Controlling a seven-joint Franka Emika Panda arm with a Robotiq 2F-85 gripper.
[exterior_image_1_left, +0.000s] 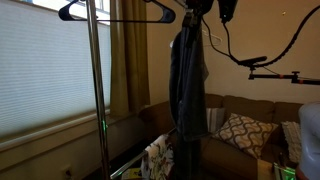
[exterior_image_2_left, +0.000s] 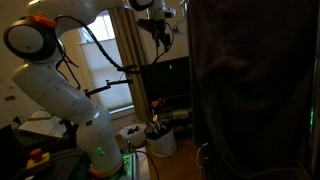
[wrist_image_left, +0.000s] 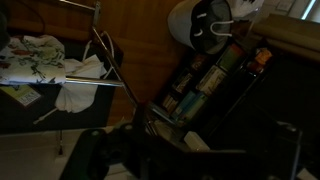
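A dark garment (exterior_image_1_left: 187, 95) hangs in the middle of exterior view 1. In exterior view 2 dark cloth (exterior_image_2_left: 250, 80) fills much of the right side. My gripper (exterior_image_1_left: 214, 8) shows only at the top edge of exterior view 1, above the garment, its dark fingers spread apart. High up in exterior view 2, the gripper (exterior_image_2_left: 160, 34) is apart from the cloth. Two dark fingers stand wide open along the bottom of the wrist view, and nothing can be made out between them. An empty black hanger (exterior_image_1_left: 116, 12) hangs to the left.
A metal rack pole (exterior_image_1_left: 99, 80) stands left of the garment. Patterned cloth (exterior_image_1_left: 158, 158) lies low on the rack. Behind are a brown sofa (exterior_image_1_left: 230, 105) with cushions and a window blind (exterior_image_1_left: 45, 70). In the wrist view, a pale bin (wrist_image_left: 200, 22) stands on the floor.
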